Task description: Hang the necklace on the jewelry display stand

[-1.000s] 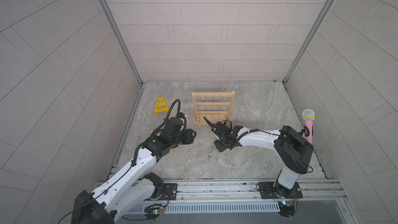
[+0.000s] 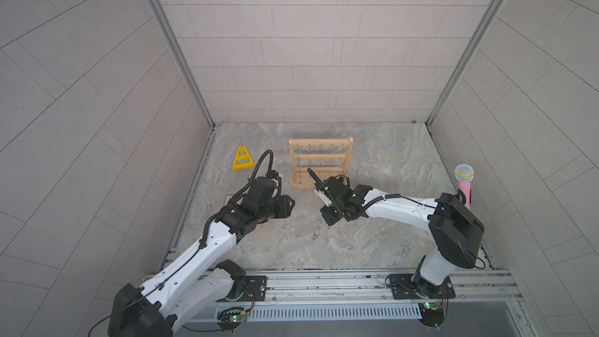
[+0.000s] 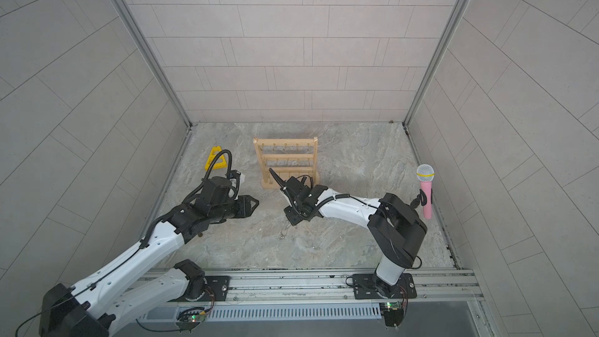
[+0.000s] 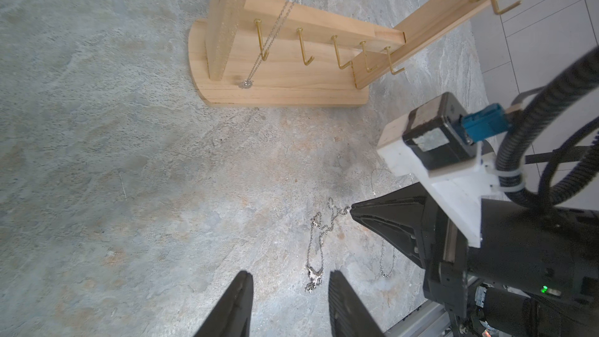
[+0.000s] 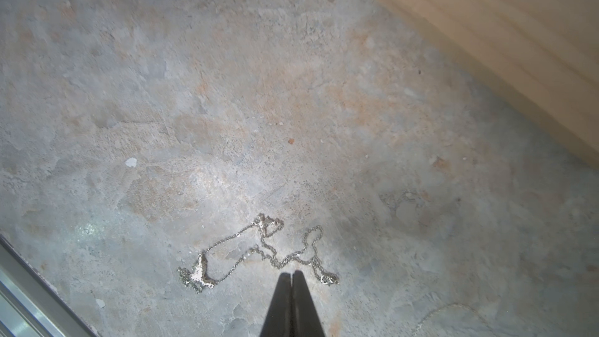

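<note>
A thin silver necklace lies loosely bunched on the marble table, also seen in the right wrist view point(image 5: 199, 271). Behind it stands the wooden display stand point(image 4: 280, 93) with rows of brass hooks; one chain with a pendant point(image 4: 247, 81) hangs at its left end. My left gripper hangs over the table, left of the necklace, with its fingers apart and empty. My right gripper points at the necklace from just beside it, its fingertips close together; whether chain is between them is unclear.
Another faint chain point(image 4: 385, 271) lies farther right on the table. A yellow triangular piece point(image 2: 242, 159) sits at the back left. A pink microphone-like object point(image 2: 464, 187) is by the right edge. The back right of the table is clear.
The right arm has shifted slightly, its elbow moving right and its gripper a little upward in the top left view. The left arm is nearly unchanged.
</note>
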